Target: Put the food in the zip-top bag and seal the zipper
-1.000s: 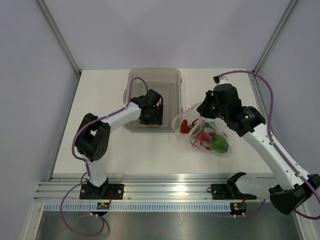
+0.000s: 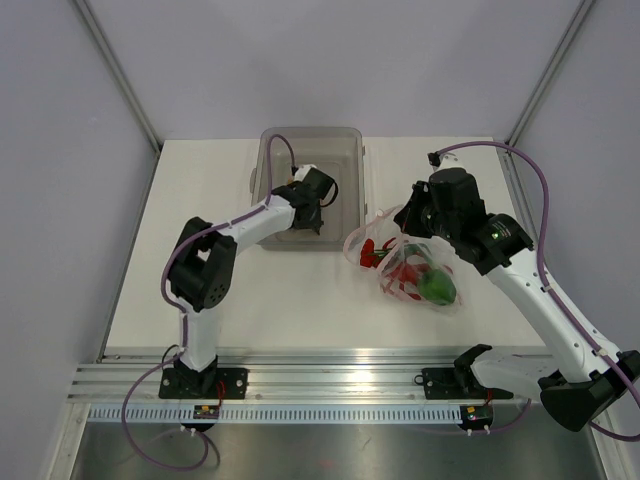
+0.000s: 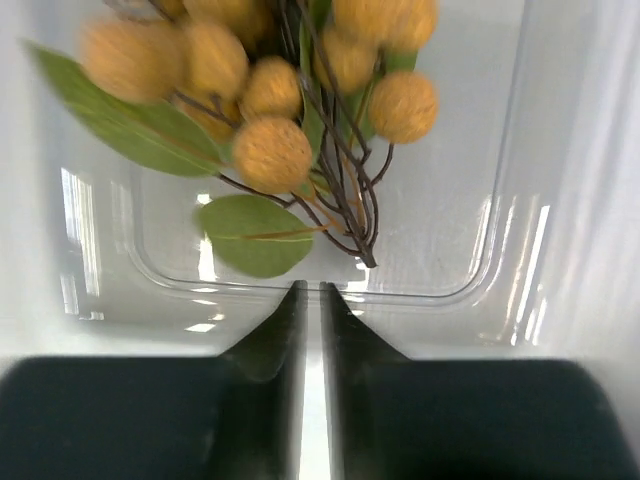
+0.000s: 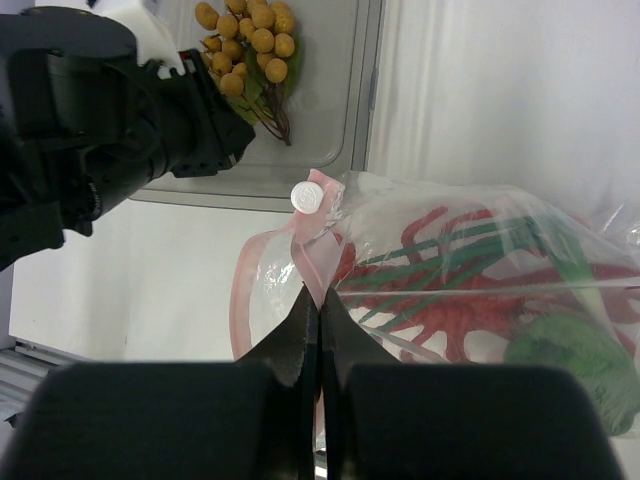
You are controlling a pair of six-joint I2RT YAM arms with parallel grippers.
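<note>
Inside the clear grey bin [image 2: 345, 180] lies a bunch of round yellow-brown fruit [image 3: 272, 155] with green leaves and dark stems. My left gripper is over the bin's near end. Its fingertips stand a narrow gap apart, just short of the stem ends, with nothing between them. On the right, the clear zip top bag [image 2: 440, 262] with pinkish edging holds red and green food. My right gripper is shut on the bag's pink edge, beneath the white zip slider [image 4: 306, 197]. Part of the bag's mouth is hidden behind the right fingers.
In the bag, red peppers [image 4: 440, 215] and a green pepper [image 4: 570, 352] show through the film. The bag sits close to the bin's right side. The white table [image 2: 270, 310] is clear in front of the bin and to its left.
The bin has shifted slightly away from the table's front edge. My left gripper has moved the same way, further over the bin. The right arm and the bag look unmoved.
</note>
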